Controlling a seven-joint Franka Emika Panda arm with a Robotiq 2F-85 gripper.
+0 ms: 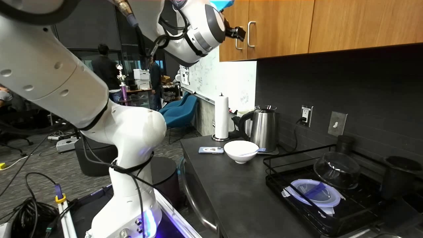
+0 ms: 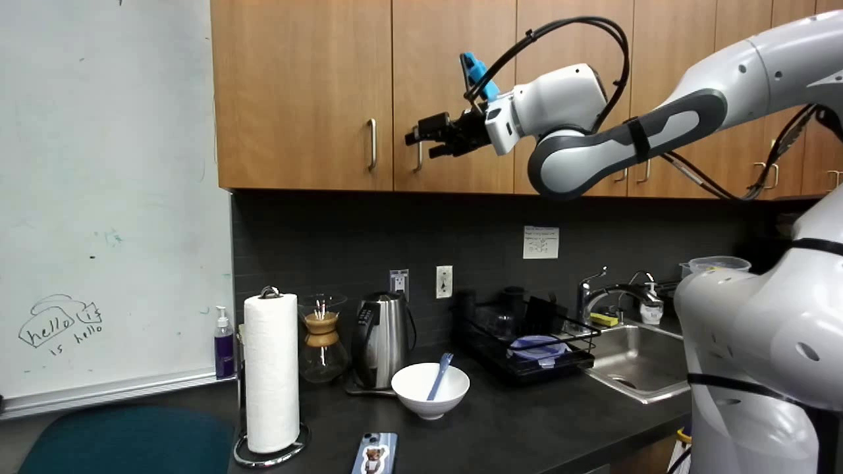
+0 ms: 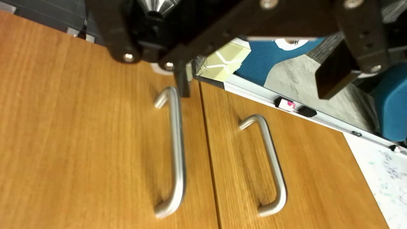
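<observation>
Up at the wooden wall cabinets, my gripper (image 2: 424, 145) stands open with nothing between its fingers. In the wrist view the fingers spread wide apart, and one fingertip (image 3: 183, 82) appears close to the end of a metal door handle (image 3: 177, 141); contact cannot be judged. A second handle (image 3: 272, 160) is on the neighbouring door, across the seam. Both doors (image 2: 454, 71) look closed. From exterior view 2, the gripper partly covers the nearer handle (image 2: 419, 158), while the other handle (image 2: 373, 145) shows clear to the left.
On the counter below are a white bowl (image 2: 411, 387) with a blue utensil (image 2: 439, 376), a kettle (image 2: 391, 340), a paper towel roll (image 2: 271, 371) and a phone (image 2: 375, 454). A black dish rack (image 1: 277, 184) sits farther along. The counter's front middle is clear.
</observation>
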